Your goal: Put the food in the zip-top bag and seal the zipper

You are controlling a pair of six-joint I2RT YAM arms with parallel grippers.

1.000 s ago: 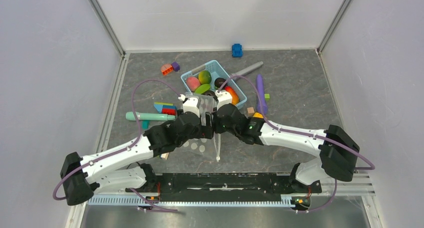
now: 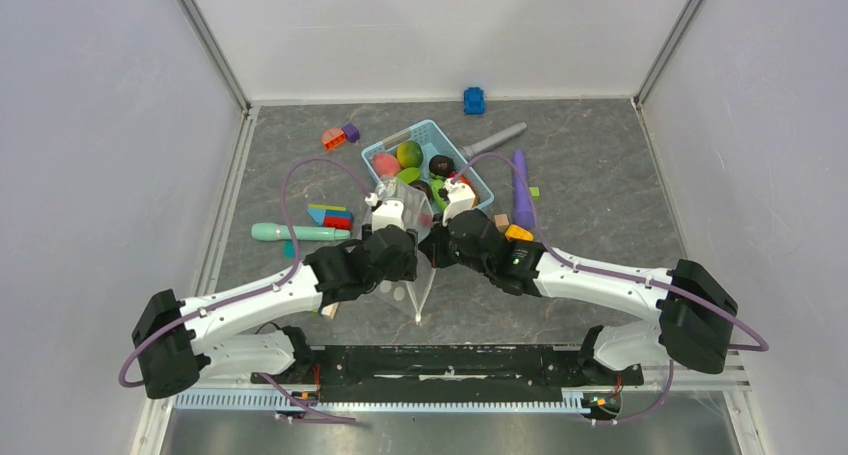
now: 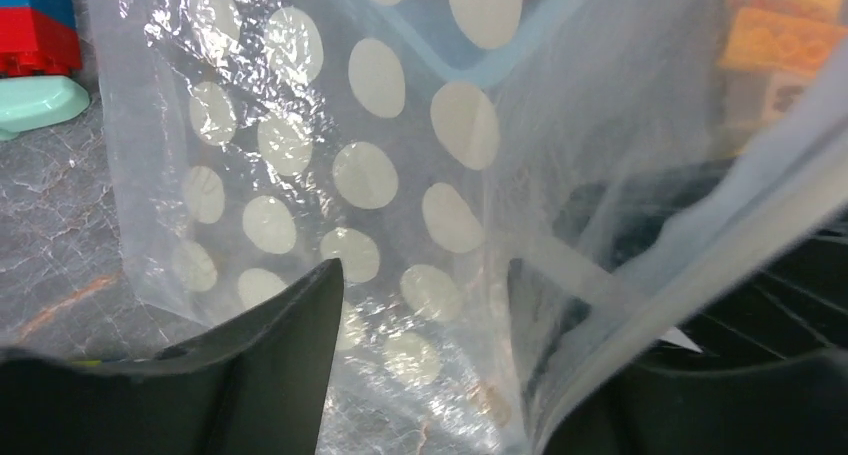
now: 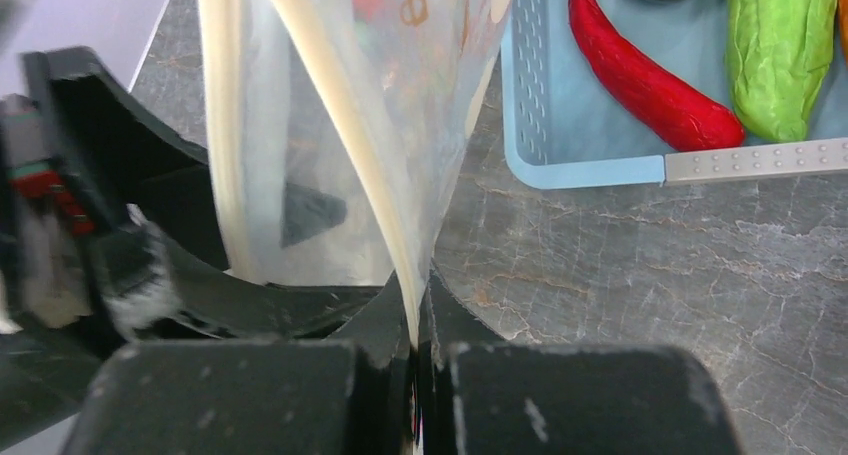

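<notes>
The clear zip top bag (image 3: 365,175) with pale dots hangs between the grippers, its edge strip (image 4: 340,105) running down into the right gripper, which is shut on it. My left gripper has its fingers apart, the bag's film and loose edge lying behind and beside them; it holds nothing visible. In the top view both grippers meet at the middle. The food sits in the blue basket (image 4: 590,175): a red pepper (image 4: 650,95), a green vegetable (image 4: 770,55), and other fruit.
Toy bricks (image 2: 336,220) and a teal rolling object (image 2: 290,232) lie left of the bag. A purple object (image 2: 521,180), grey object (image 2: 495,138) and yellow brick (image 2: 519,232) lie right of the basket. The front right of the table is clear.
My right gripper has shifted slightly upward and my left gripper downward, and the right arm's elbow has moved rightward. The bag's lower corner has swung a little to the left.
</notes>
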